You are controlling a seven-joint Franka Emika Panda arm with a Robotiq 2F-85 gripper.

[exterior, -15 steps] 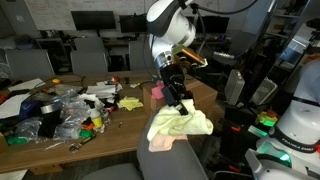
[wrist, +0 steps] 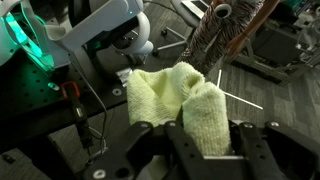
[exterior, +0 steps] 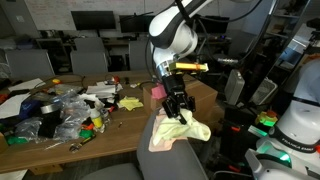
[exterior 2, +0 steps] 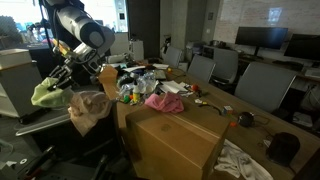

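A pale yellow-green cloth (exterior: 180, 128) hangs from my gripper (exterior: 177, 112), which is shut on it. In the wrist view the bunched cloth (wrist: 190, 105) rises between the fingers of my gripper and partly hides them. Exterior view 2 shows the same cloth (exterior 2: 50, 92) drooping at the left, in the air. Below it in that view, a pinkish-tan cloth (exterior 2: 90, 108) lies draped over a grey chair back (exterior 2: 45, 123). The floor shows beneath the held cloth in the wrist view.
On the long table, bags and bottles (exterior: 70, 125) are heaped, with a pink cloth (exterior 2: 165, 102) close by. A large cardboard box (exterior 2: 175, 140) stands in front of that table. Grey chairs (exterior: 100, 172) crowd the space near the arm.
The held cloth has shifted slightly and hangs in a narrower shape. My gripper stays shut on it, and the table items are unmoved.
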